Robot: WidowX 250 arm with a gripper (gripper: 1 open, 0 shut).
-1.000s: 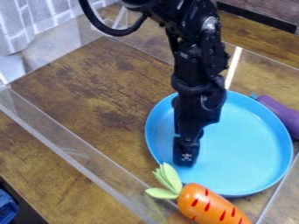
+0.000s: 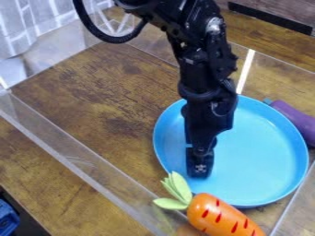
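My black gripper (image 2: 200, 147) reaches down from the top centre, its tips low over the left half of a blue plate (image 2: 267, 166). A small dark shape at its tips, near the plate's lower left, is hard to tell apart from the fingers, and I cannot see whether the fingers are open or shut. A toy carrot (image 2: 222, 218), orange with pale green leaves, lies in front of the plate. A purple eggplant-like object (image 2: 290, 116) lies behind the plate at the right, partly out of frame.
The wooden surface (image 2: 92, 101) is clear to the left. A clear plastic rim or strip runs along the left and lower left, with a blue object (image 2: 6, 221) in the bottom corner.
The arm has shifted very slightly over the last second; the plate, carrot and purple object look unchanged.
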